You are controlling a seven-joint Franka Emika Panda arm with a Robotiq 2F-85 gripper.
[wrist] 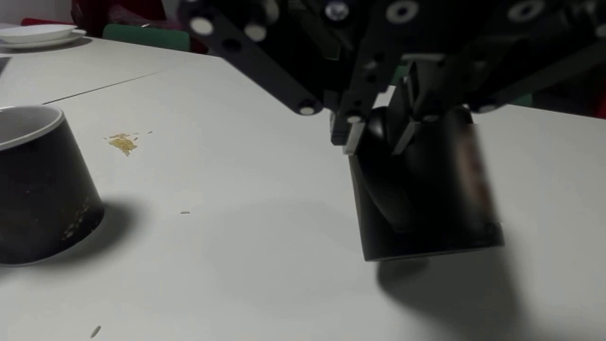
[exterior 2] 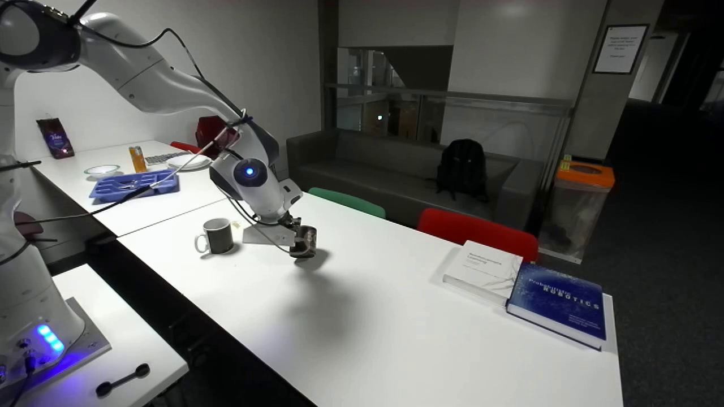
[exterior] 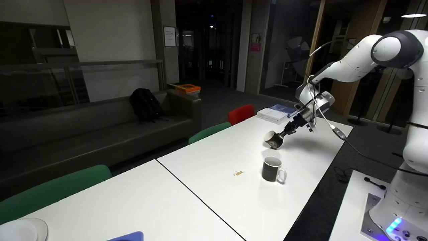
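A dark mug with a printed picture (exterior: 275, 141) hangs tilted just above the table, its mouth leaning to the left in exterior view 1. My gripper is shut on this mug, by its handle side; the fingers hide part of the handle. In the wrist view the mug's black side (wrist: 420, 210) casts a shadow on the table below. The second mug, dark with a white handle (exterior: 271, 170), stands upright on the table, apart from the held one. Its inside is only partly visible.
Small yellowish grains (wrist: 123, 144) lie scattered on the white table (exterior: 224, 160). Two books (exterior 2: 483, 269) rest at its far end. A blue cutlery tray (exterior 2: 136, 184) and plates (exterior 2: 189, 161) are on the other table section. Wide bare table lies around the held mug.
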